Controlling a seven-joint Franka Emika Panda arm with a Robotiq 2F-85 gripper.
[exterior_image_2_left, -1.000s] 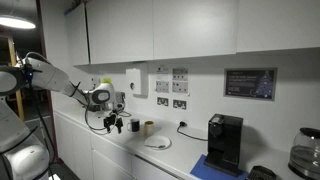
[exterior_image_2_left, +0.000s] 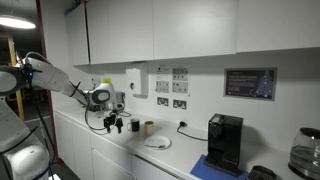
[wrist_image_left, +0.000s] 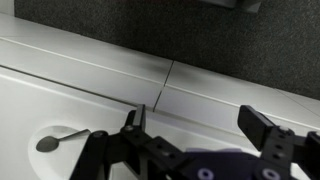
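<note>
My gripper stands open in the wrist view, its dark fingers (wrist_image_left: 258, 126) spread wide with only the counter's front edge and the floor showing between them. A spoon (wrist_image_left: 62, 141) with a dark bowl lies on a white plate (wrist_image_left: 40, 128) at the lower left of that view, apart from the fingers. In the exterior view the gripper (exterior_image_2_left: 113, 127) hangs over the left part of the counter. A white plate (exterior_image_2_left: 158, 143), a yellow mug (exterior_image_2_left: 149, 128) and a dark mug (exterior_image_2_left: 134, 124) are to its right.
A black coffee machine (exterior_image_2_left: 225, 140) stands on a blue mat (exterior_image_2_left: 216, 170) farther right, with a glass jug (exterior_image_2_left: 305, 156) at the far right. Wall cabinets (exterior_image_2_left: 190, 30) hang above. The counter (exterior_image_2_left: 187, 153) between plate and machine is clear.
</note>
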